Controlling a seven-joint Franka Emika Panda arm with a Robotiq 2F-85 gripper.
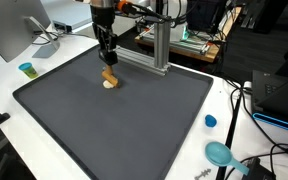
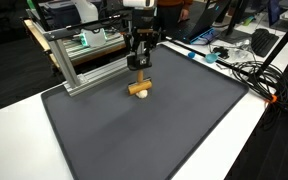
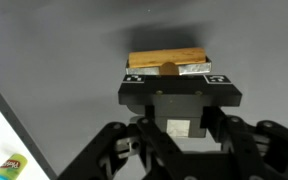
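A wooden hammer-like piece [image 2: 140, 87] stands over the dark tabletop, its cylinder-shaped head low and its short handle [image 2: 140, 73] upright. My gripper [image 2: 139, 66] points down from above, shut on the handle. In exterior view 1 the wooden head [image 1: 110, 77] shows just beneath the gripper [image 1: 107, 66]. The wrist view shows the head [image 3: 166, 57] as a wooden bar past the gripper, with the handle's round end between the fingers. A small pale round thing [image 2: 142, 94] shows at the table just below the head; whether it is joined cannot be told.
A green-and-yellow tub [image 1: 27, 70] stands at the table's far left corner. A blue cup [image 1: 210, 121] and a teal object [image 1: 220, 154] lie off the dark top, to the right. A metal rail [image 2: 92, 79] borders one side. Most of the dark tabletop [image 2: 164, 130] is bare.
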